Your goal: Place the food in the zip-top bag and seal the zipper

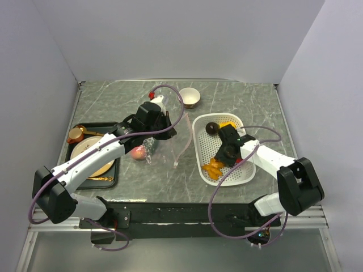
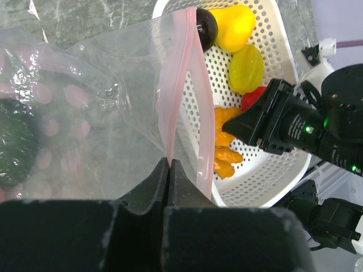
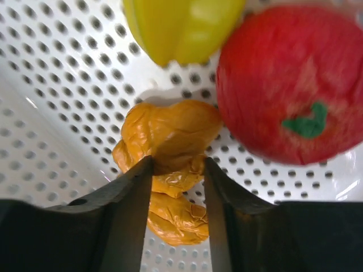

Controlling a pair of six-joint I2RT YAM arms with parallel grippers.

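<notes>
The clear zip bag (image 2: pixel 85 130) with pink zipper strip holds a green item (image 2: pixel 14 141); my left gripper is shut at its edge. In the white perforated basket (image 1: pixel 204 141), my right gripper is low over orange food (image 3: pixel 164 136), its fingertips on it, part open or closing; grip is unclear. Beside it are a red tomato-like item (image 3: pixel 289 79) and a yellow pepper (image 3: pixel 181 22); a dark round item (image 1: pixel 212 128) lies at the back.
A white bowl (image 1: pixel 190 94) stands behind the bag. A dark tray (image 1: pixel 113 170) with plate and utensils is on the left.
</notes>
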